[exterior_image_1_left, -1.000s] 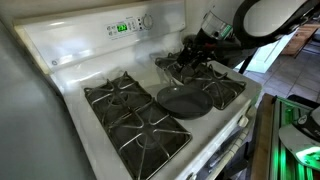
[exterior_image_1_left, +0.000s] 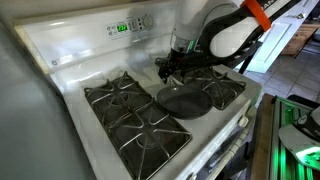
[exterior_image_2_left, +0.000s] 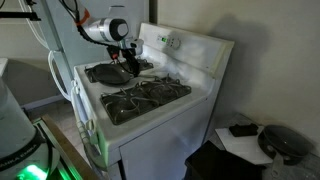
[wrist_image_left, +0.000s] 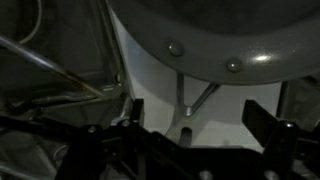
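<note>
A dark round frying pan (exterior_image_1_left: 185, 101) rests on the stove, toward the right-hand burners in exterior view 1. In the wrist view, the inside of the pan's wall (wrist_image_left: 230, 45) fills the top, with two rivets showing. Its light, forked handle (wrist_image_left: 184, 112) runs down from the rivets into the space between my fingers. My gripper is open, one dark finger on either side of that handle and nothing clamped. From exterior view 2, the gripper (exterior_image_2_left: 131, 62) appears beside the pan (exterior_image_2_left: 108, 74), on the side near the control panel.
Black burner grates (exterior_image_1_left: 145, 138) cover the stove's other side, with bare white surface between them. The upright control panel (exterior_image_1_left: 110, 35) stands behind. In exterior view 2, a dark pot (exterior_image_2_left: 286, 142) sits at the right, away from the stove.
In exterior view 1, my arm and gripper have shifted left, toward the control panel and the pan's handle side. The pan has stayed in place.
</note>
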